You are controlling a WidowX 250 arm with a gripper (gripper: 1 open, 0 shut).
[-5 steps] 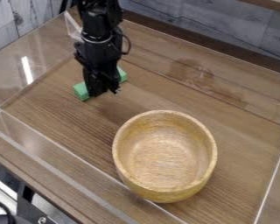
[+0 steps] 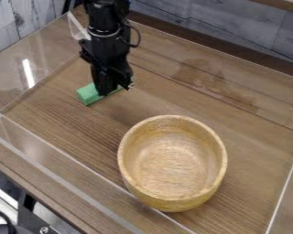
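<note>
My black gripper (image 2: pixel 107 75) hangs over a small green object (image 2: pixel 92 93) on the upper left of the wooden table, partly covering it. Whether it touches the object is unclear, and so is whether its fingers are open or shut.
A large empty tan bowl (image 2: pixel 172 160) takes up the lower right of the table (image 2: pixel 222 73). The rest of the tabletop is clear. The table's edge runs along the left and lower left, with cables beyond.
The gripper has moved slightly up and away toward the back of the table. The green object looks about in place, less of it showing to the right of the gripper.
</note>
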